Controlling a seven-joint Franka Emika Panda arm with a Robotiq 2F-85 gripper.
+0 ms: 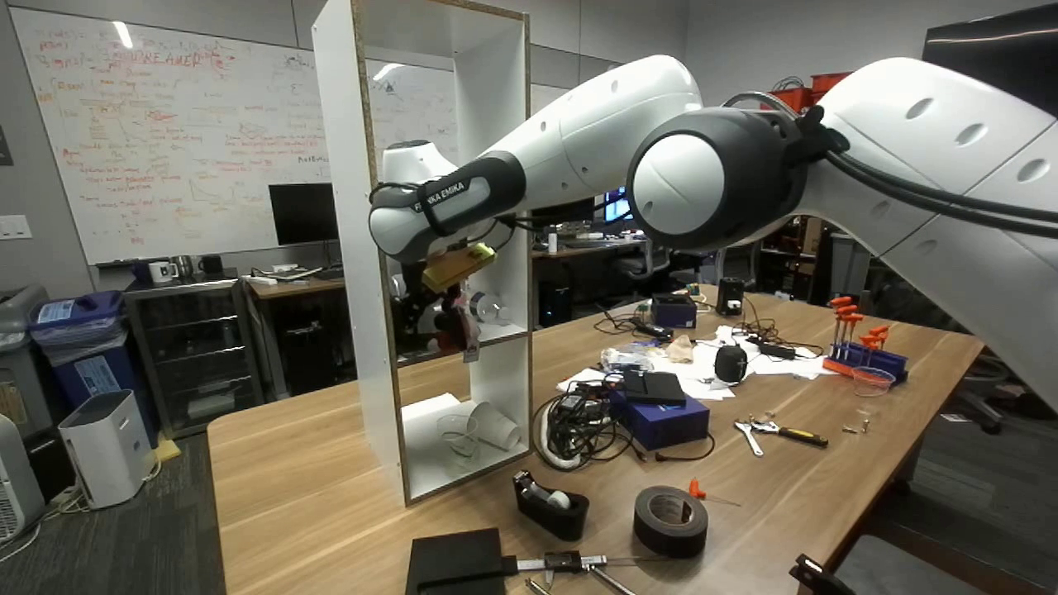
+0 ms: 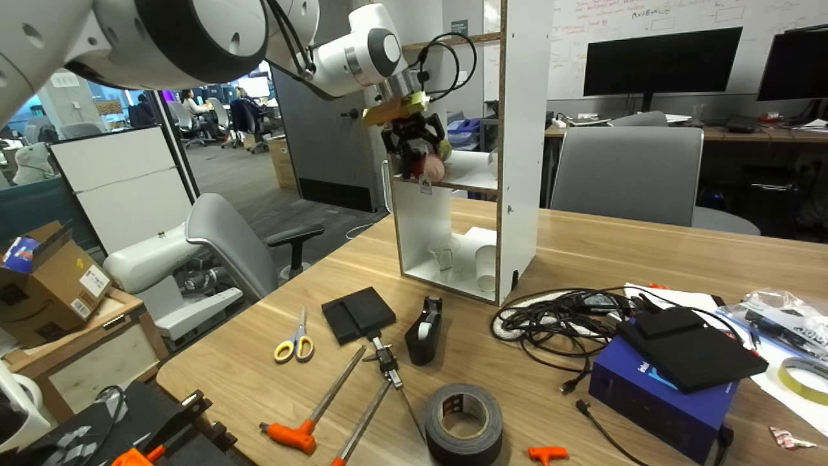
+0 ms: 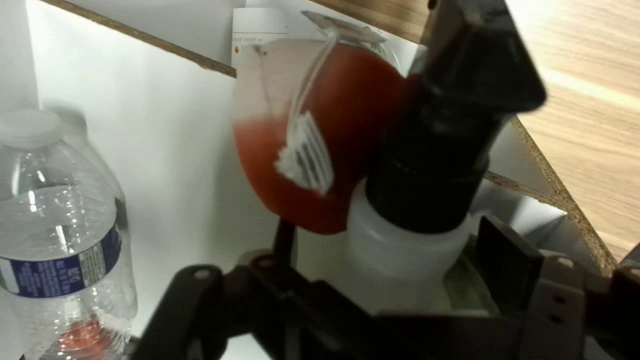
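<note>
My gripper [image 2: 413, 151] is at the open front of the white shelf unit's middle shelf. In the wrist view its dark fingers [image 3: 510, 264] stand apart. A white rounded object with a black top [image 3: 414, 240] shows between them; whether they touch it cannot be told. Just beyond is a red and pale-pink object [image 3: 348, 120] with a tag on a string, seen in exterior view 2 as a pinkish round shape [image 2: 431, 167] beside the fingers. Something olive-green [image 3: 471, 285] is partly hidden near the right finger. A clear water bottle [image 3: 57, 228] with a white cap lies on its side on the left.
The shelf's side wall [image 1: 372, 248] rises close by the gripper. A cup [image 1: 496, 426] lies in the lower compartment. On the table are a tape dispenser [image 1: 550, 506], a roll of dark tape [image 1: 671, 521] and tangled cables [image 1: 580, 421]. Table left of the shelf is clear.
</note>
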